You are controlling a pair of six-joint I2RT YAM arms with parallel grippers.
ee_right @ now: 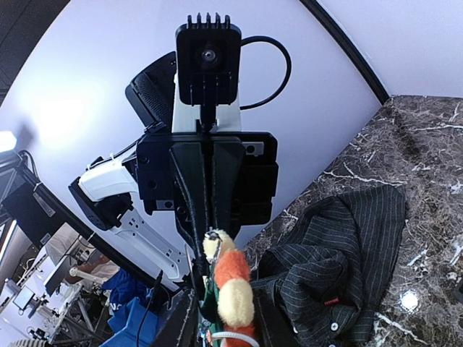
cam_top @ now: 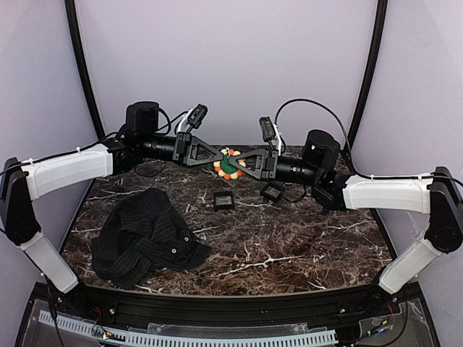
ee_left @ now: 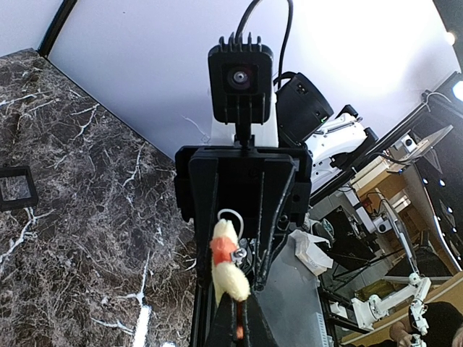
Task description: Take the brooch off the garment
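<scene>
A flower brooch (cam_top: 230, 168), green centre with cream and orange petals, hangs in mid-air between my two grippers, which meet tip to tip. In the left wrist view its petals (ee_left: 230, 278) are edge-on, beside a small metal pin. My left gripper (cam_top: 220, 156) is shut at the brooch. My right gripper (cam_top: 236, 159) reaches the brooch from the other side; how far its fingers are apart is unclear. In the right wrist view the petals (ee_right: 234, 285) cover much of the fingertips. A dark pinstriped garment (cam_top: 145, 235) lies crumpled on the left of the table.
Two small black square frames, one (cam_top: 224, 209) at centre and one (cam_top: 272, 193) right of it, lie on the marble table (cam_top: 304, 253). The front right of the table is clear. Both arms span the space above it.
</scene>
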